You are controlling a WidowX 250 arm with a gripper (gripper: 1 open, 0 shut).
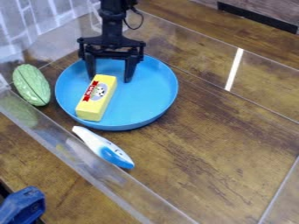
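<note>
A blue round tray (149,94) holds a yellow box (96,101) with a red and white label at its left side. The black gripper (110,57) reaches down from the top over the back rim of the tray, behind the box and apart from it. Its fingers are dark and spread apart.
A green oblong object (33,86) lies left of the tray, and a white and blue bottle-like object (101,146) lies in front of it. A blue object (21,207) sits at the lower left. The wooden surface (222,144) to the right is clear.
</note>
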